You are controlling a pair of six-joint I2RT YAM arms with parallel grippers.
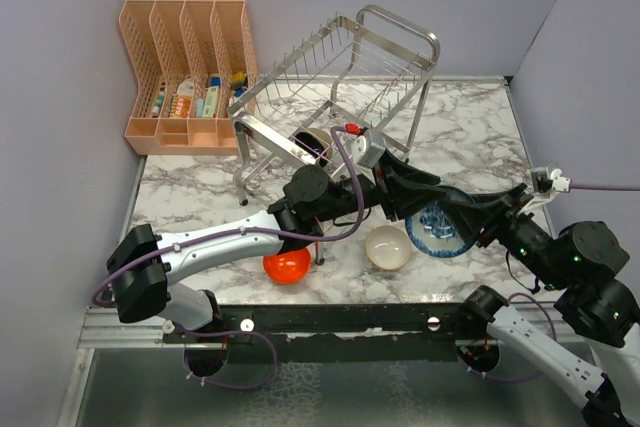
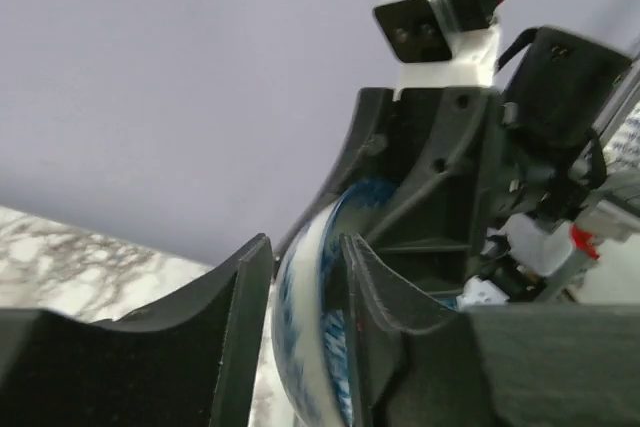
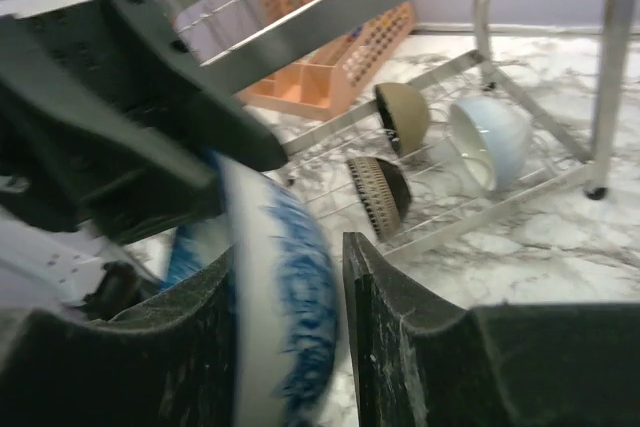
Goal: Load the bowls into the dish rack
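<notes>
A blue-patterned bowl [image 1: 440, 232] is held up between my left gripper [image 1: 410, 197] and my right gripper [image 1: 465, 209] in front of the dish rack [image 1: 420, 65]. In both wrist views both grippers' fingers are at its rim; how firmly each is closed is unclear. A cream bowl [image 1: 388, 247] and a red bowl [image 1: 287, 266] stand on the marble counter below. Several bowls, among them a pale bowl [image 3: 500, 142] and a brown bowl [image 3: 402, 112], sit on the rack's lower tier.
An orange divided tray [image 1: 150, 132] with small items stands at the back left. The marble counter [image 1: 475, 137] is clear at the back right of the rack. Grey walls enclose the sides.
</notes>
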